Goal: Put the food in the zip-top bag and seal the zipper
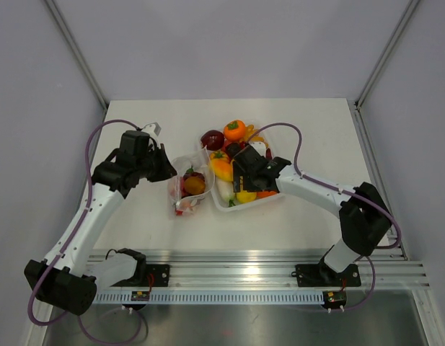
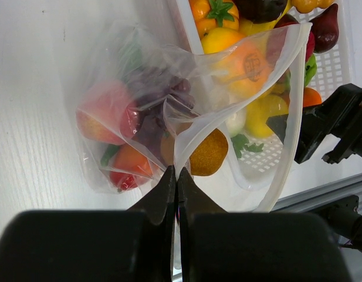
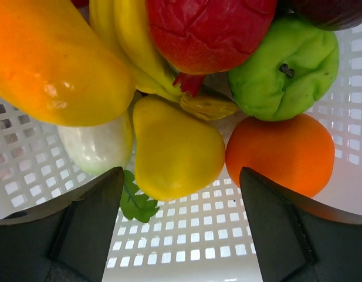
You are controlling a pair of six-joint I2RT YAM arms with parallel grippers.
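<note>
The zip top bag (image 2: 128, 111) lies with a red apple (image 2: 107, 117), a brown round item (image 2: 207, 153) and other food inside, its mouth standing open. My left gripper is shut on the bag's rim. My right gripper is open over the basket (image 3: 186, 252), its fingers either side of a yellow pear (image 3: 178, 153) but nearer the basket's near edge. An orange (image 3: 283, 153), green apple (image 3: 283, 70), pomegranate (image 3: 210, 29), mango (image 3: 51, 64) and white vegetable (image 3: 95, 147) surround the pear.
The food basket sits right of the bag, crowded with more items such as an orange pepper (image 1: 234, 130) and eggplant (image 1: 212, 140). The table (image 1: 316, 137) is clear at the back right and left of the bag. A metal rail runs along the front edge.
</note>
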